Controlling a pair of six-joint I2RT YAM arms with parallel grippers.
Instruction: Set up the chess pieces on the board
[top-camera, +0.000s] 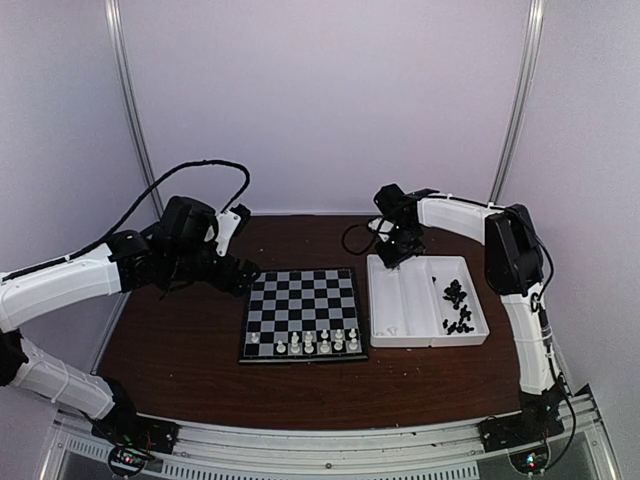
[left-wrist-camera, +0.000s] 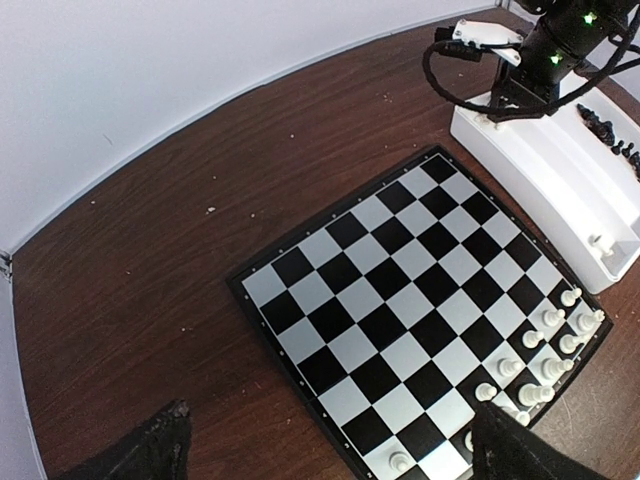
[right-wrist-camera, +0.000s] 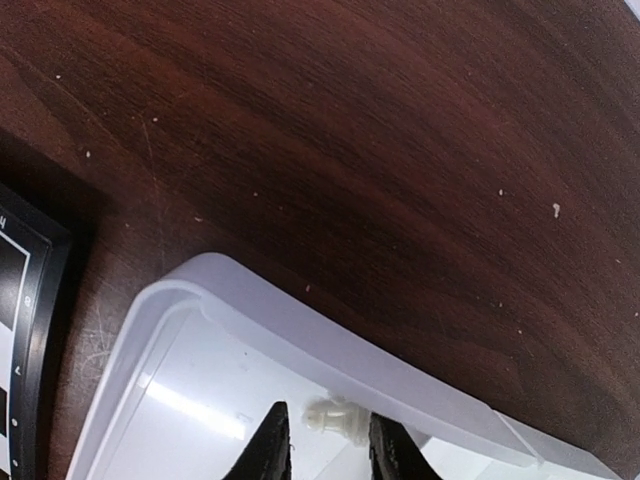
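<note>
The chessboard (left-wrist-camera: 400, 300) carries several white pieces along its near rows. My right gripper is over the far left compartment of the white tray (right-wrist-camera: 250, 300), its fingers apart around a white piece (right-wrist-camera: 335, 418) that lies on its side against the wall; I cannot see a grip on it. My left gripper (top-camera: 240, 275) stands open above the table at the board's left, nothing between its fingers.
Black pieces (top-camera: 455, 298) lie in the tray's right compartment, and more white pieces (left-wrist-camera: 603, 247) at the left compartment's near end. The table (top-camera: 180, 360) is clear left of the board.
</note>
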